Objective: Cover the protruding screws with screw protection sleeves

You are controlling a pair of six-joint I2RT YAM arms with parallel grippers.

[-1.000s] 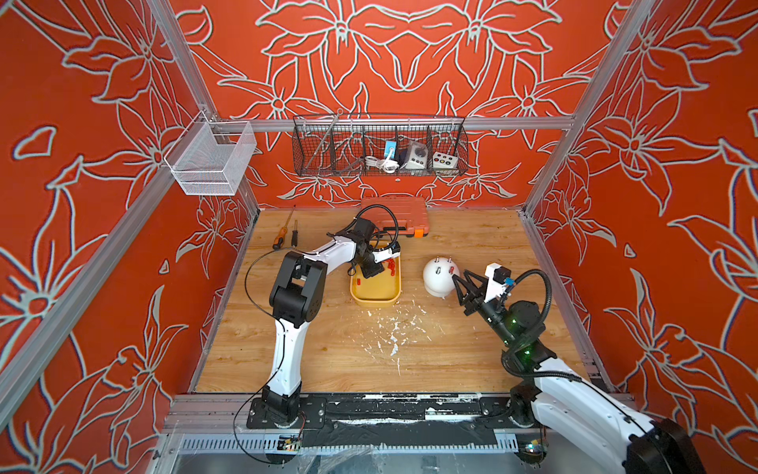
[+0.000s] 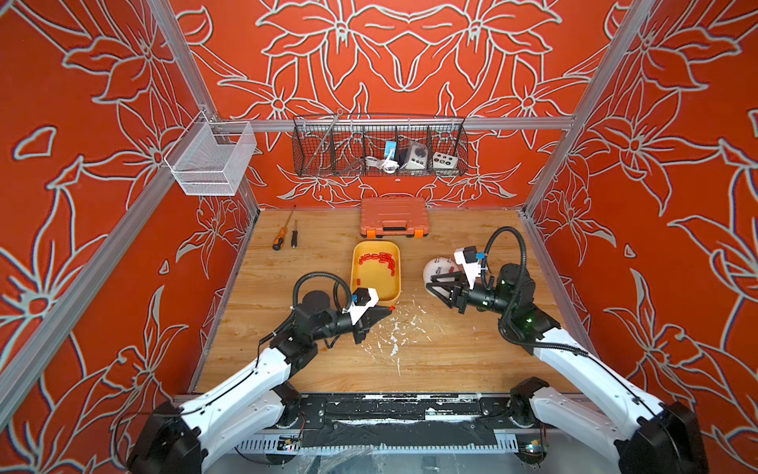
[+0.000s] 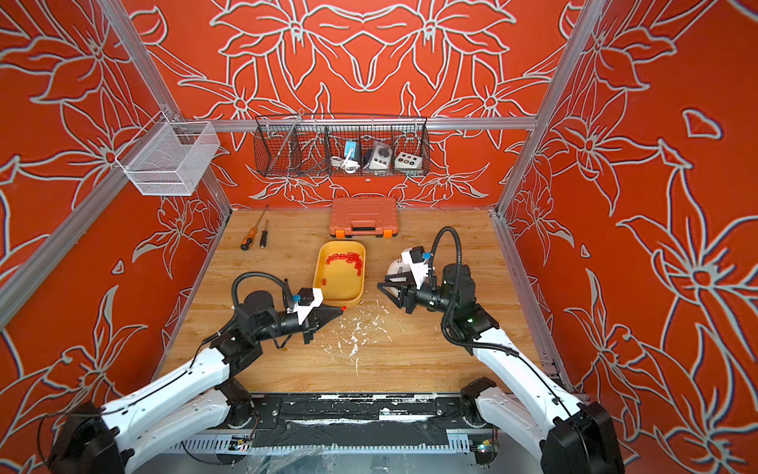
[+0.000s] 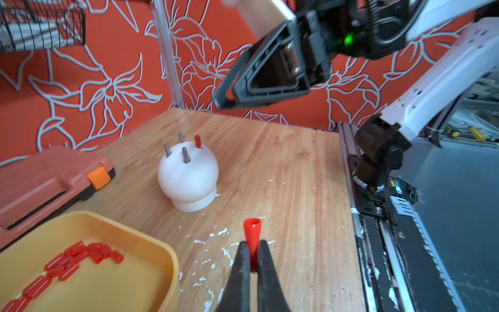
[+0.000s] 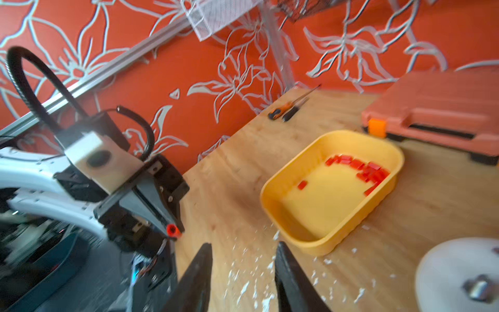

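My left gripper is shut on a red sleeve [image 4: 252,231], whose open end points out past the fingertips. In the right wrist view the same sleeve [image 5: 173,230] shows at the left fingers. A white dome [image 4: 188,174] carries several upright screws; one has a red sleeve [image 4: 197,141] on it, while the screws [image 4: 186,155] beside it are bare metal. My right gripper is open and empty, near and above the dome, which it partly hides in the top views. Loose red sleeves [image 5: 371,174] lie in the yellow tray [image 5: 288,234].
An orange case [image 2: 394,215] stands behind the tray. Two screwdrivers [image 2: 282,229] lie at the back left. White flecks [image 2: 394,339] mark the front middle of the table, where no objects stand.
My left arm has drawn back from the tray toward the front, now with a red sleeve visible at its fingertips. My right gripper has moved left, in over the dome.
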